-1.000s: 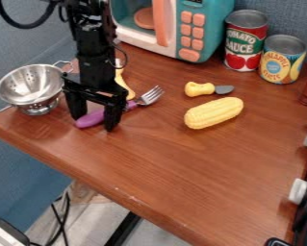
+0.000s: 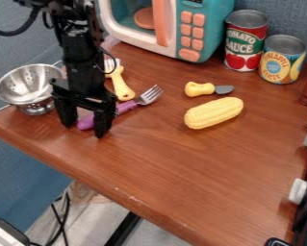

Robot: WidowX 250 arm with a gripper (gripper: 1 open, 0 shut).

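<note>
My black gripper [image 2: 85,110] is low over the left part of the wooden table, with its fingers around or beside the purple handle of a fork [image 2: 130,106]; whether they are closed on it is hidden. A steel colander [image 2: 27,86] stands just left of the gripper. A yellow-handled utensil [image 2: 121,85] lies behind the gripper, partly hidden. A small yellow-handled cutter [image 2: 201,89] and a yellow corn cob [image 2: 213,112] lie to the right.
A teal toy microwave [image 2: 207,29] stands at the back, with a red can [image 2: 244,43] and a yellow-labelled can [image 2: 282,62] beside it. A black appliance [image 2: 303,192] lines the right edge. The table's front is clear [image 2: 182,183].
My gripper and arm have shifted slightly left over the last second, toward the colander.
</note>
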